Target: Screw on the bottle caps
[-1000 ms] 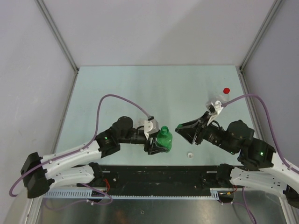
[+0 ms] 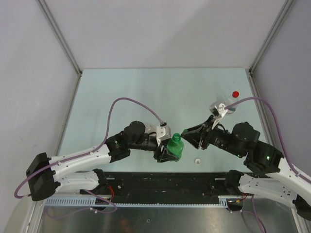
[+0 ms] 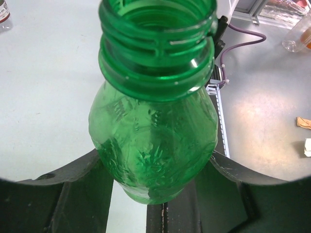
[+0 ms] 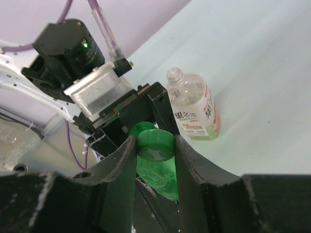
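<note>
My left gripper [image 2: 164, 150] is shut on a green bottle [image 2: 175, 148], which is uncapped, its threaded mouth filling the upper part of the left wrist view [image 3: 153, 126]. My right gripper is shut on a green cap [image 4: 155, 144], held just to the right of the bottle's mouth in the top view. In the right wrist view the cap sits in front of the bottle and hides much of its neck.
A clear bottle with a label [image 4: 193, 107] stands on the table [image 2: 160, 87] behind the left gripper. A bottle with a red cap [image 2: 233, 99] is at the back right. A small white round piece [image 2: 198, 161] lies near the front edge.
About a second ago the right gripper had the cap farther to the right of the bottle's mouth; now it is closer. The left arm has shifted slightly right since a second ago.
</note>
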